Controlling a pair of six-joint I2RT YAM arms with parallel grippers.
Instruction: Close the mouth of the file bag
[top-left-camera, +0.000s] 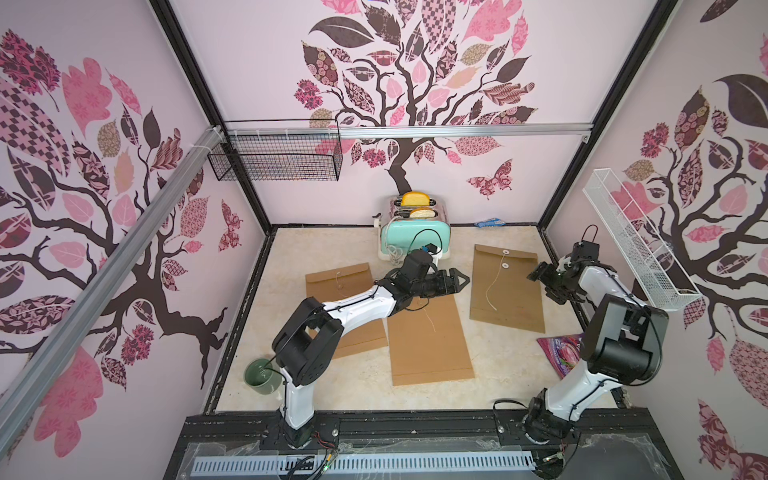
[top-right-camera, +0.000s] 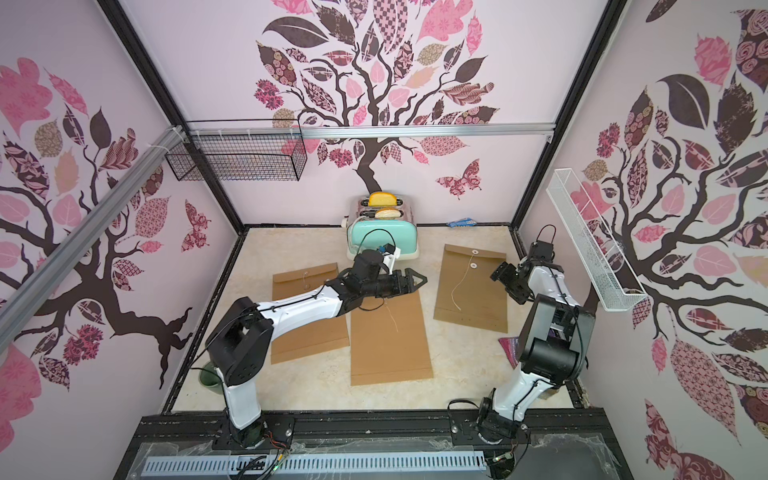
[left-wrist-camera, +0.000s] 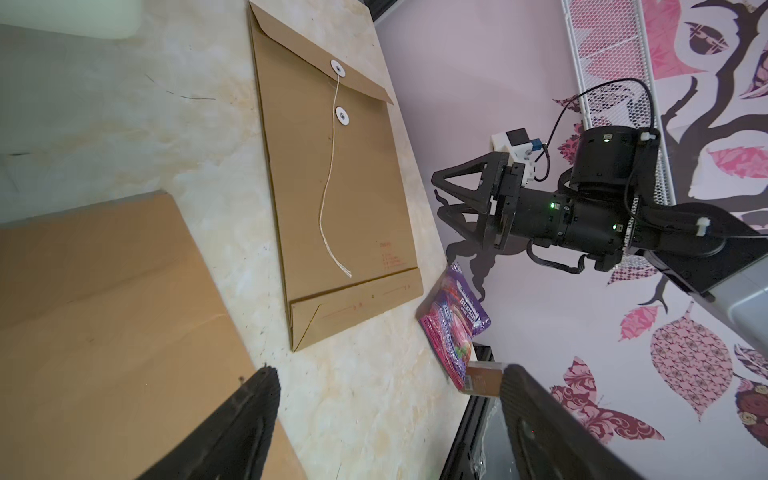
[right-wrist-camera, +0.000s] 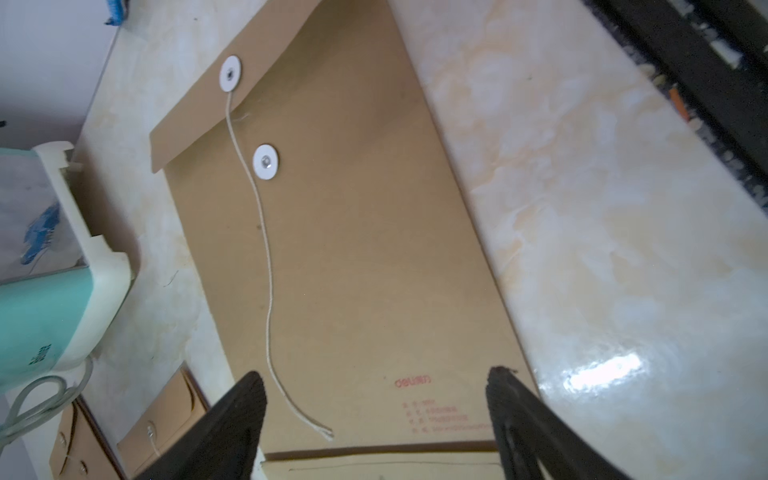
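Observation:
The right-hand file bag (top-left-camera: 508, 296) is brown kraft with a flap at its top, two white buttons (right-wrist-camera: 265, 162) and a loose white string (right-wrist-camera: 269, 288) running down its front. My left gripper (top-left-camera: 453, 280) is open over the top of the middle bag, left of that file bag. My right gripper (top-left-camera: 537, 272) stands open at the bag's upper right side, its wrist view looking down on the bag. Two more brown bags lie to the left, the middle bag (top-left-camera: 429, 352) and the left bag (top-left-camera: 360, 340), partly covered by my left arm.
A mint toaster (top-right-camera: 382, 236) with bread stands at the back centre. A green cup (top-left-camera: 264, 376) is at the front left, a purple pack (top-left-camera: 557, 352) at the front right. A white wire basket (top-left-camera: 640, 240) hangs on the right wall above the right arm.

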